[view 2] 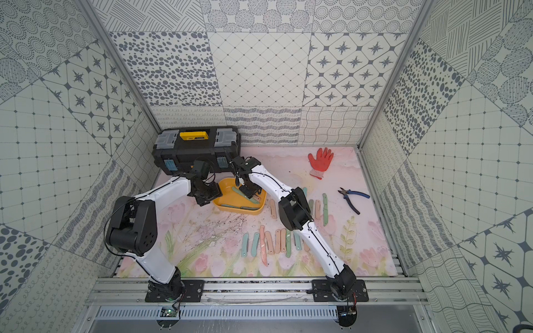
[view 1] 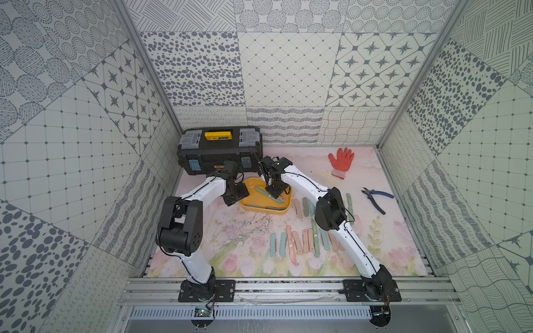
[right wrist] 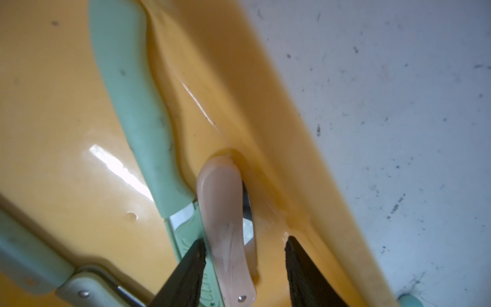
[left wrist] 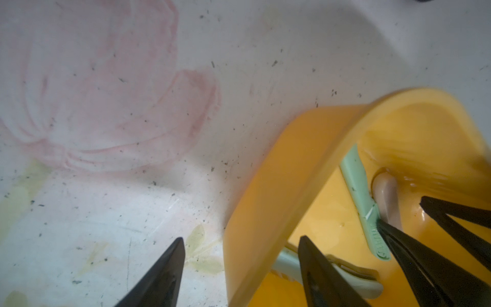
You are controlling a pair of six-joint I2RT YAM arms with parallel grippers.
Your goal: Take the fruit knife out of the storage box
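Observation:
A yellow storage box [view 1: 249, 204] holds a mint-handled knife [right wrist: 134, 110], a pale pink knife [right wrist: 220, 225] lying against it along the wall, and more mint-grey handles [right wrist: 30, 255] to one side. My open right gripper is inside the box, fingertips either side of the pink knife, which it is not gripping. My left gripper hangs open at the box's left side, its fingers around the outside of the rim with a gap.
A black toolbox [view 1: 219, 149] stands behind the box. Several pink and mint knives [view 1: 291, 244] lie in front and to the right. A red glove [view 1: 341, 162] and pliers [view 1: 377, 197] lie at the right.

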